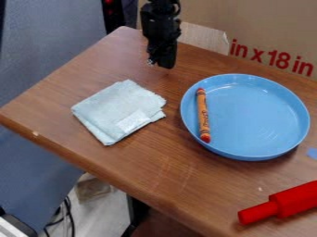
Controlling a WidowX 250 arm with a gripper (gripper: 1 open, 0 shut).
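My gripper (161, 57) hangs over the back of the wooden table, dark and small in the view, so whether it is open or shut is unclear. In front of it at the left lies a folded pale cloth (118, 110). To the right, a blue plate (258, 120) holds an orange crayon (203, 115) lying along its left side.
A red cylindrical object (287, 201) lies at the front right. Cardboard (272, 28) stands behind the table. The back middle and front middle of the wooden table (186, 185) are clear. The table's left edge drops to the floor, where cables show.
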